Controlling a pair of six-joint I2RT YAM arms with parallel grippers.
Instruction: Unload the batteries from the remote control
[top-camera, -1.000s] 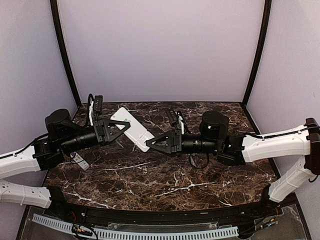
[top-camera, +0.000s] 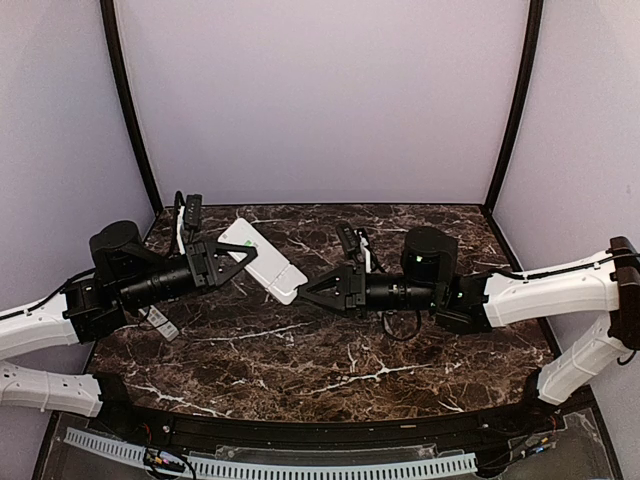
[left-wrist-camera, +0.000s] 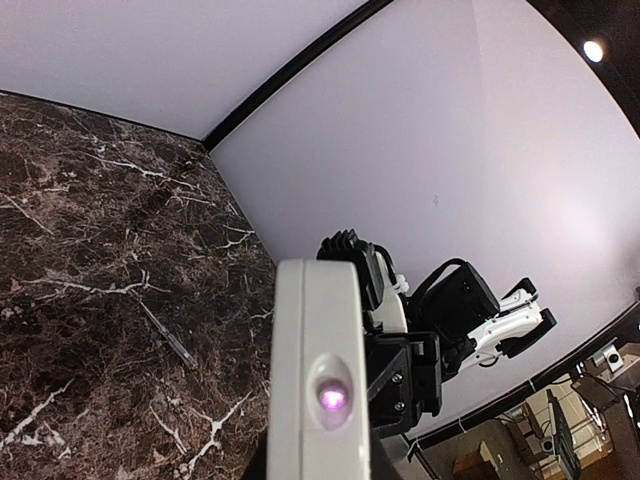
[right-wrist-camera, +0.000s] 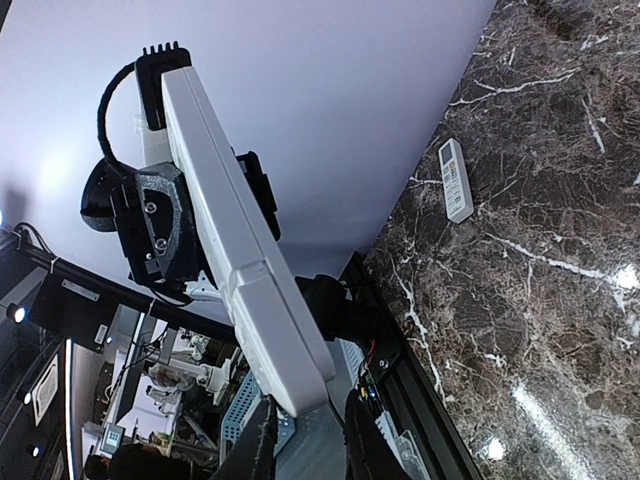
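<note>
A white remote control (top-camera: 262, 255) is held in the air between the arms, tilted down to the right, with my left gripper (top-camera: 243, 255) shut on its upper end. In the left wrist view the remote (left-wrist-camera: 318, 310) fills the lower middle, hiding the fingers. My right gripper (top-camera: 305, 295) is at the remote's lower end, where the battery cover is. In the right wrist view its fingers (right-wrist-camera: 359, 450) stand part open just below that end (right-wrist-camera: 290, 380); whether they touch it is hard to tell.
A second small remote (right-wrist-camera: 455, 181) lies on the marble table (top-camera: 350, 380) at the left side, below the left arm. A thin metal object (left-wrist-camera: 170, 335) lies on the table in the left wrist view. The rest of the tabletop is clear, bordered by white walls.
The remote and both grippers have sunk very slightly, and my right gripper's fingers sit a little further to the right at the remote's lower end.
</note>
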